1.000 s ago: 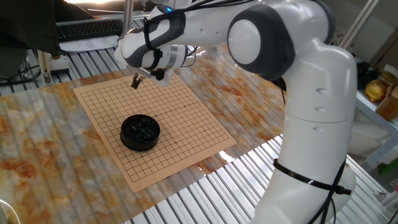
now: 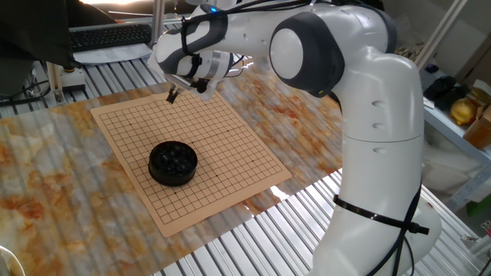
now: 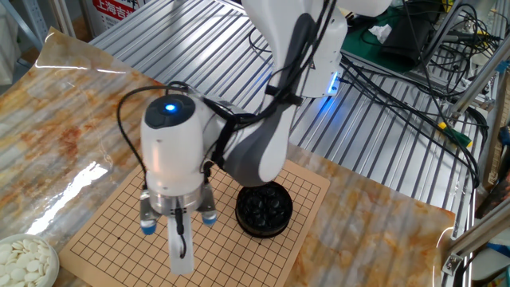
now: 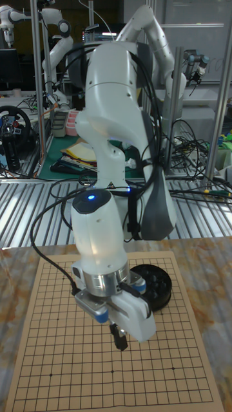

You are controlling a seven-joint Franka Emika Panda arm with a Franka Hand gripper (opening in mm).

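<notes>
A round black bowl full of dark, shiny pieces stands upright on the tan grid board. My gripper hangs above the board, pointing down, apart from the bowl and beyond it in the first exterior view. In the third exterior view the gripper is in front of the bowl and to its left. Its dark fingertips look close together, but how far apart they stand, or whether something thin is between them, is too small to make out. The second exterior view hides the fingertips behind the hand.
A white bowl of white pieces sits beside the board at the lower left of the second exterior view. The marbled table sheet around the board is mostly bare. A keyboard lies behind the table.
Over the last second my gripper has shifted slightly up and right in the first exterior view, while the elbow swung left. Bowl and board have stayed in place.
</notes>
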